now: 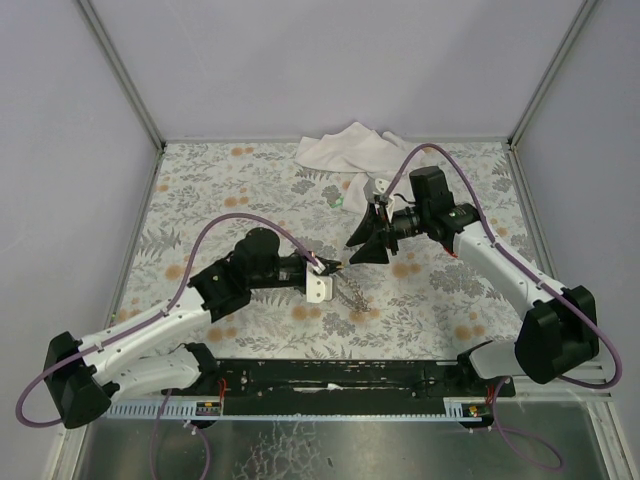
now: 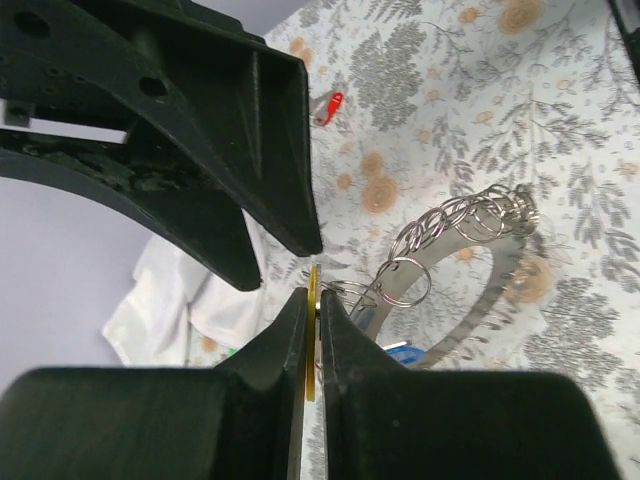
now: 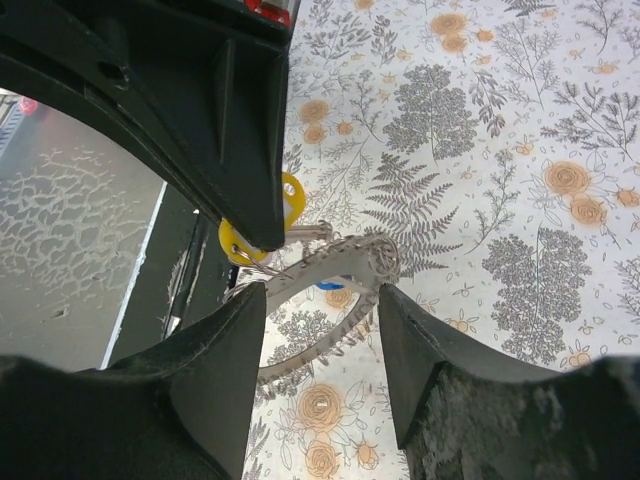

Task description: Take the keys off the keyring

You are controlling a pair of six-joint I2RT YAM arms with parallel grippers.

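My left gripper (image 1: 335,268) is shut on a thin, flat yellow tag (image 3: 240,240) at the keyring (image 2: 400,285), which dangles in a silvery cluster with a flat metal loop (image 2: 480,300) and many small rings. In the left wrist view the tag's edge stands between the shut fingertips. My right gripper is open beside the cluster, its fingertips on either side of part of it; whether they touch it cannot be told. A small blue piece (image 2: 400,353) shows among the metal.
White cloths (image 1: 350,155) lie at the back of the patterned mat (image 1: 210,180). A small red item (image 2: 330,108) lies near the right arm. The left of the mat is clear.
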